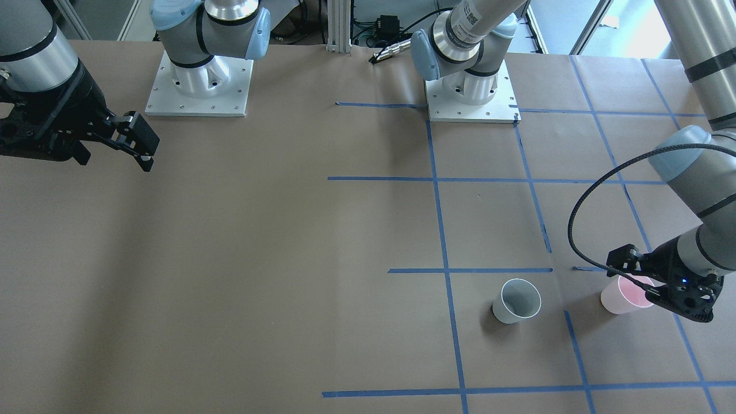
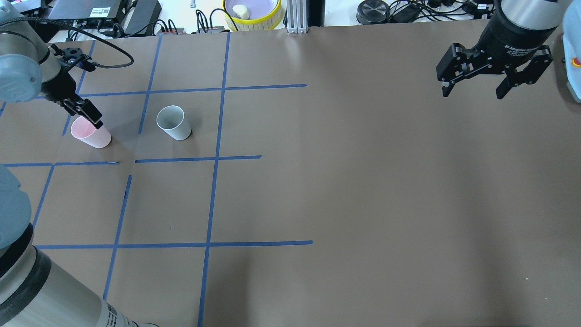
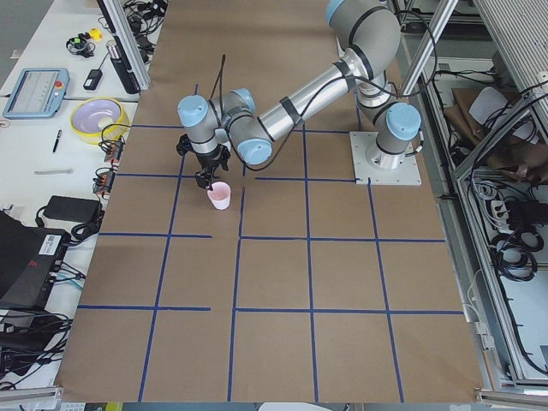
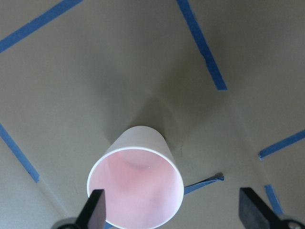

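Note:
A pink cup (image 1: 624, 296) (image 3: 219, 197) (image 2: 90, 133) stands upright on the taped floor of the work surface, just below my gripper. In the left wrist view the pink cup (image 4: 136, 186) sits between and beneath the widely spaced open fingertips, nearer the left one, with nothing held. A pale grey-white cup (image 1: 516, 301) (image 2: 173, 122) stands a short way from the pink one, toward the middle of the surface; it is out of the left wrist view.
Another arm with a black gripper (image 1: 117, 138) (image 2: 490, 65) hangs at the far side. More arm bases (image 1: 196, 96) stand along the back edge. The middle of the brown table (image 1: 290, 241) is clear. A yellow basket (image 2: 253, 22) lies beyond the table's edge.

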